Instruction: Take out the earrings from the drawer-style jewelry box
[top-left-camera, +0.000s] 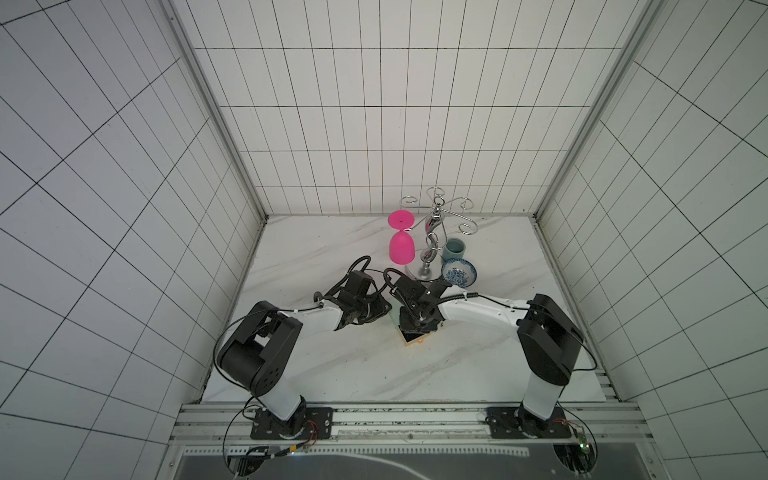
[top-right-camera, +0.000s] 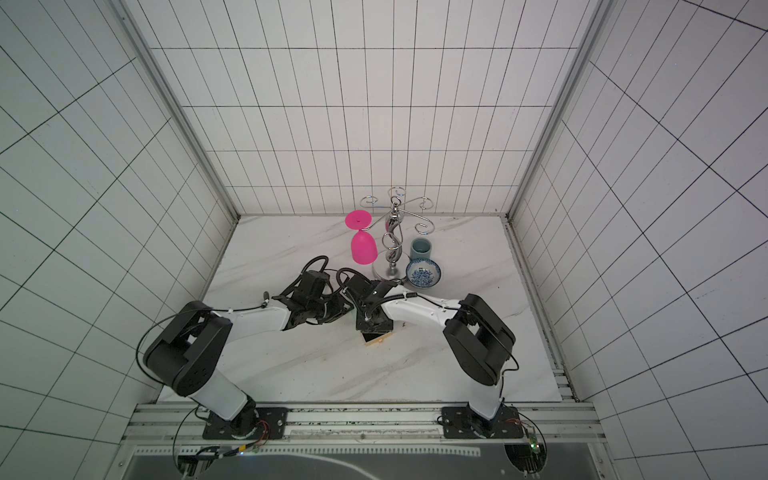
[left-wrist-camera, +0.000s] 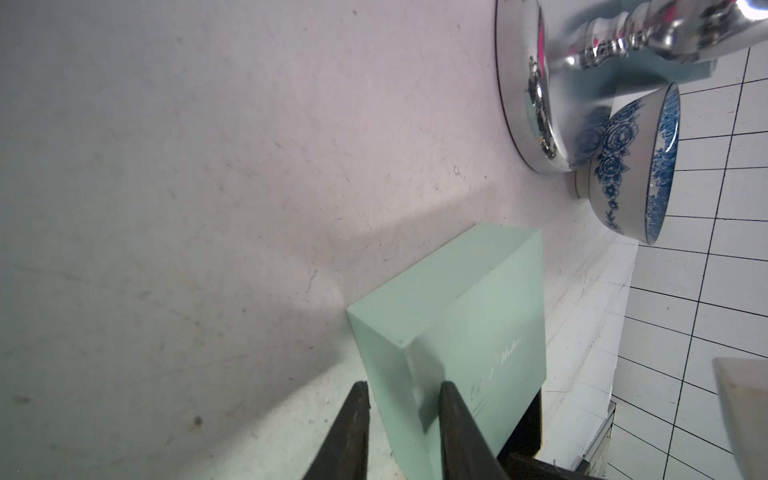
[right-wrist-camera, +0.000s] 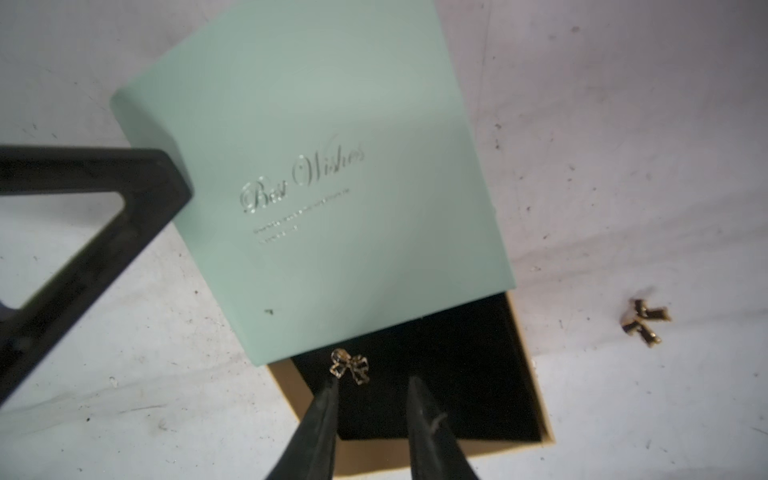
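Note:
The mint jewelry box (right-wrist-camera: 336, 232) has its gold-edged black drawer (right-wrist-camera: 464, 368) pulled out, with a gold earring (right-wrist-camera: 349, 365) inside. A second gold earring (right-wrist-camera: 645, 321) lies on the table beside the drawer. In the left wrist view my left gripper is at the box's corner, shut on the mint sleeve. My right gripper is over the drawer, open, with nothing visible between its fingers.
Behind the box stand a chrome tree stand (top-left-camera: 434, 208), a pink cup (top-left-camera: 401, 246), a blue-patterned bowl (top-left-camera: 458, 273) and a teal cup (top-left-camera: 453, 248). The left part of the table (top-left-camera: 288, 248) is clear.

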